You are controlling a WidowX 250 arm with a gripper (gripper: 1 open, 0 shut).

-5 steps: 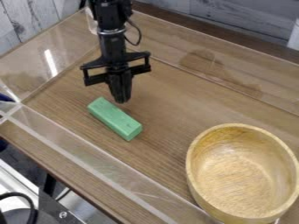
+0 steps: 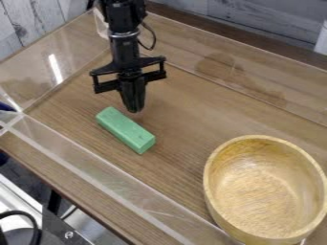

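My black gripper (image 2: 132, 96) hangs over the wooden table in the upper middle of the camera view, its narrow tip looking shut with nothing visible held. Just below it lies a green rectangular block (image 2: 125, 130), set diagonally and apart from the tip. A large pale yellow bowl (image 2: 263, 218) sits at the lower right.
The table (image 2: 205, 105) is otherwise clear in the middle and to the right. A pale object (image 2: 102, 23) stands behind the arm at the top left. A black cable (image 2: 21, 224) lies at the lower left beside the table's edge.
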